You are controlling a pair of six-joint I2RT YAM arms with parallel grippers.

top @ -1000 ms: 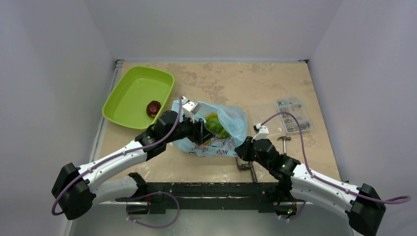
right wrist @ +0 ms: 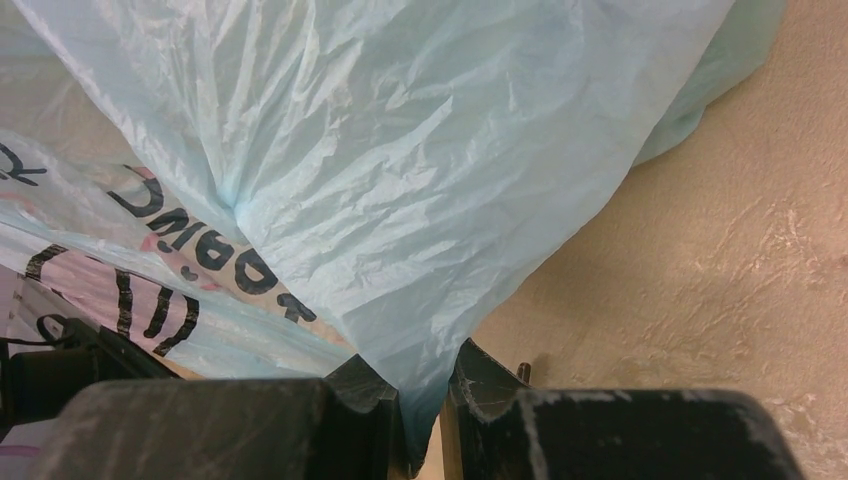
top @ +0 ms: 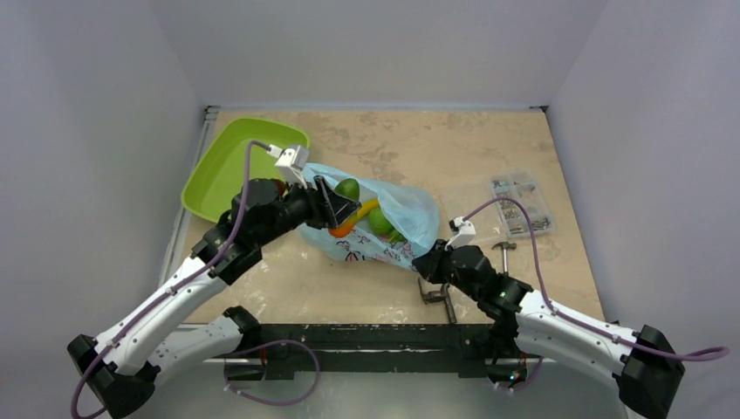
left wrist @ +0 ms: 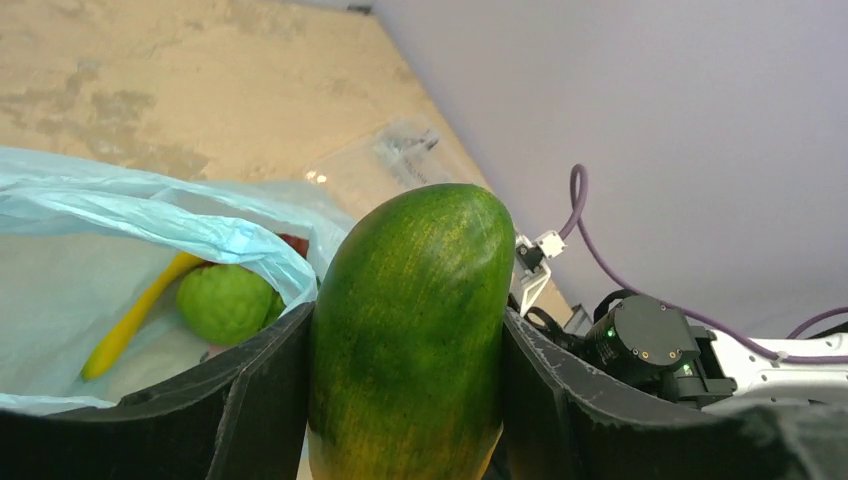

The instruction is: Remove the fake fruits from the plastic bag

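Observation:
A large green-and-orange mango-like fruit (left wrist: 410, 300) is clamped in my left gripper (top: 346, 208), raised over the open mouth of the light-blue plastic bag (top: 410, 208). Inside the bag, the left wrist view shows a yellow banana-like fruit (left wrist: 135, 318) and a round green fruit (left wrist: 222, 303), with a bit of something red-brown (left wrist: 294, 244) behind. Bunched plastic runs down between the fingers of my right gripper, which is shut on the bag's front right edge. A green tray (top: 229, 155) stands at the back left; a dark red fruit (top: 280, 186) there is mostly covered by my left arm.
Two tools lie on the table, one (top: 434, 297) just in front of the bag and one (top: 504, 247), a hammer, to the right. A clear box of small parts (top: 524, 205) sits at the right. Behind the bag the table is bare.
My left gripper has come up out of the bag with the mango-like fruit and moved a little left and back. The right gripper stays at the bag's edge.

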